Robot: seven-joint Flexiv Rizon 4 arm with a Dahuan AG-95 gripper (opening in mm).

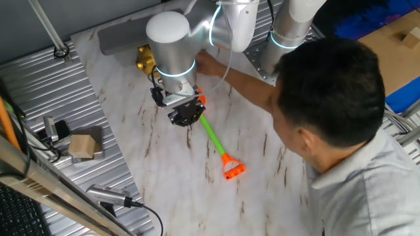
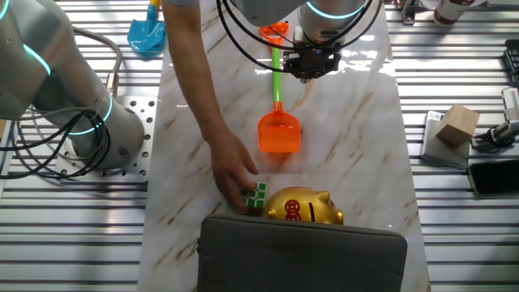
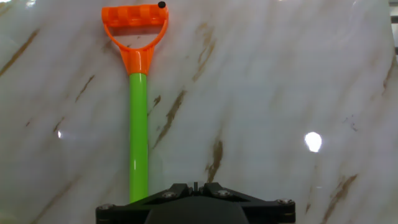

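A toy shovel lies flat on the marble-patterned table, with a green shaft [image 3: 138,137], an orange handle [image 3: 137,46] and an orange blade [image 2: 279,132]. My gripper is shut, its black fingers meeting with nothing visible between them. It hangs above the table beside the shaft, as exterior view 1 shows. By a person's hand [image 2: 231,169] in exterior view 2 is a green-faced puzzle cube [image 2: 256,195]; whether the fingers grip it I cannot tell. A golden piggy bank [image 2: 302,203] sits right beside the cube, partly hidden by a grey case [image 2: 302,255].
The person [image 1: 331,98] leans over the table, one arm reaching across it. A blue shovel [image 2: 147,34] lies off the table. On the slatted metal surface are a wooden block [image 1: 82,146] and a cabled device [image 1: 111,195]. Much of the table's front is bare.
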